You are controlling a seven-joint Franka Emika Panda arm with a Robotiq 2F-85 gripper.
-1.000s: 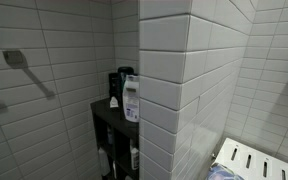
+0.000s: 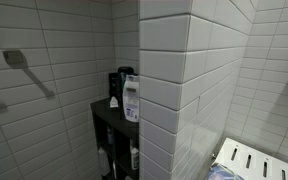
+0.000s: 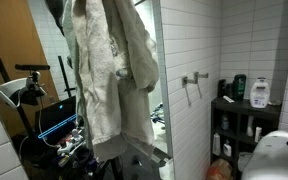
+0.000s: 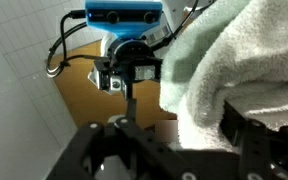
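Note:
A cream towel (image 3: 109,80) hangs in folds at the left of exterior view 2. Close up in the wrist view, the towel (image 4: 209,85) fills the right side, and one fold of it comes down into the gap of my gripper. The fingers stand apart, partly open. The right finger (image 4: 246,140) presses against or into the cloth; the left finger (image 4: 129,145) is clear of it. The gripper cannot be made out in either exterior view.
Beyond the towel in the wrist view is a device with a blue part (image 4: 124,14) and cables. A black shelf (image 3: 234,115) with bottles, including a white jug (image 3: 260,92), stands in a tiled corner. A slotted white bench (image 2: 259,162) is at the right.

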